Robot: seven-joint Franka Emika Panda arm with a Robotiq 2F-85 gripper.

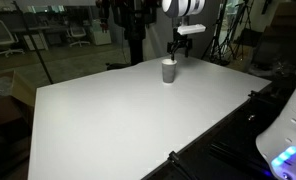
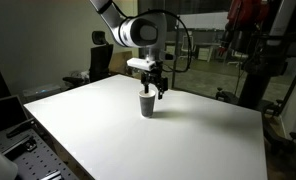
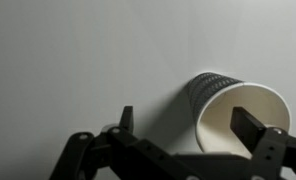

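Observation:
A dark grey paper cup (image 1: 168, 72) stands upright on the white table, toward its far right in exterior view 1. In the wrist view, the cup (image 3: 207, 86) shows its open mouth and a patterned outer wall. My gripper is open. Its left finger is outside the cup and its right finger overlaps the mouth, with the near wall of the cup between them in this view. Exterior view 2 has the gripper (image 2: 153, 89) right at the top of the cup (image 2: 147, 106); how deep the fingertip reaches cannot be made out.
The white table (image 1: 108, 115) is bare around the cup, with wide free room to the left in exterior view 1. Office chairs (image 1: 78, 33) and a glass partition lie beyond the table.

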